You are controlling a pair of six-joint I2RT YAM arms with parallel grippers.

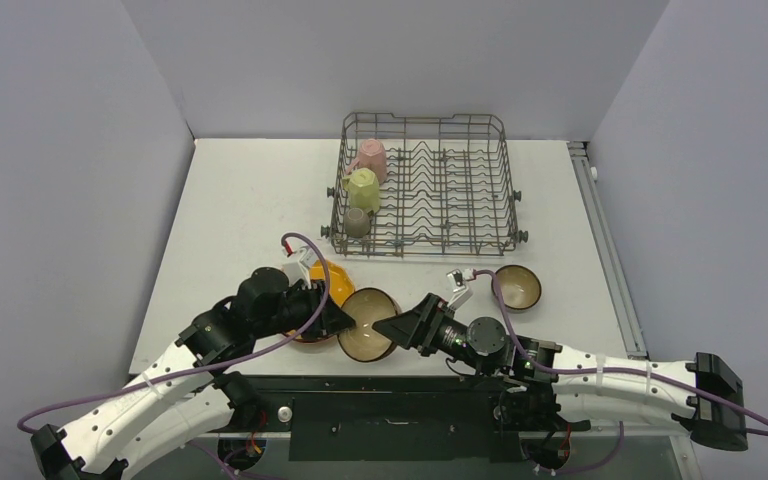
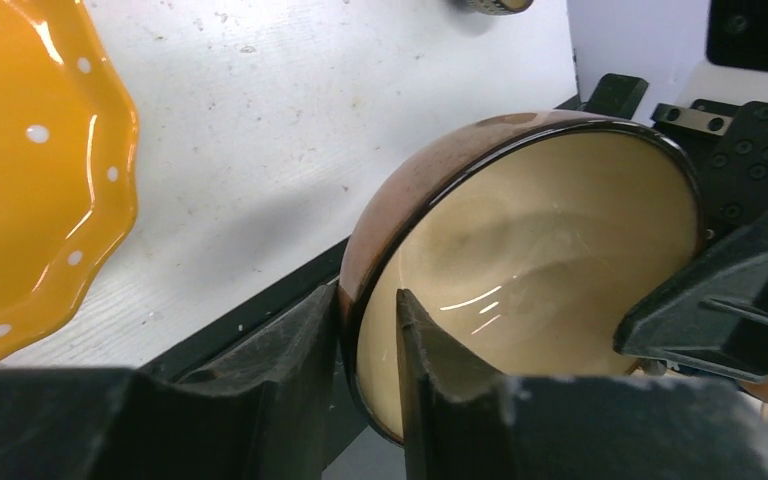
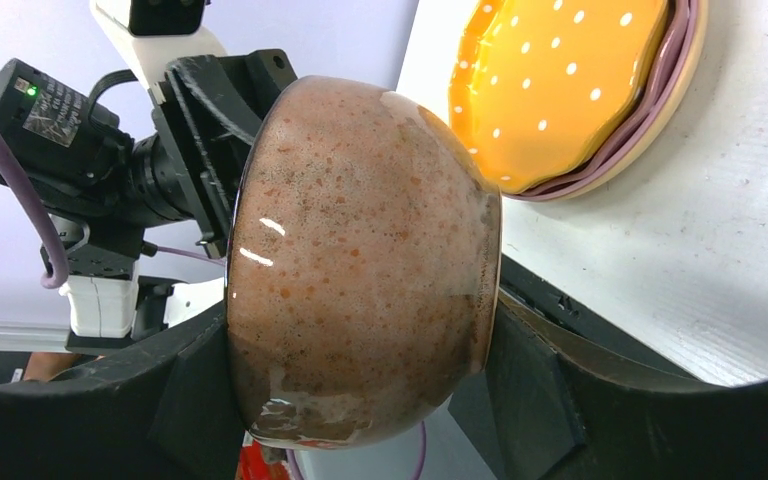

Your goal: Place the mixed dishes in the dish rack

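Observation:
A brown bowl with a cream inside (image 1: 367, 335) is off the table, tilted on its side between my two grippers near the front edge. In the left wrist view, the fingers of my left gripper stand either side of the bowl's rim (image 2: 440, 195). Opposite, my right gripper has its fingers wide apart around the bowl's brown outer side; one fingertip reaches inside the bowl in the left wrist view. The dish rack (image 1: 450, 190) holds a pink mug (image 1: 371, 158), a green mug (image 1: 362, 190) and a grey cup (image 1: 357, 222) along its left side.
A yellow dotted dish (image 3: 550, 90) lies on stacked dishes behind my left gripper. Another small bowl (image 1: 517, 288) rests on the table at the right. The rack's middle and right are empty, and the table's left side (image 1: 250, 210) is clear.

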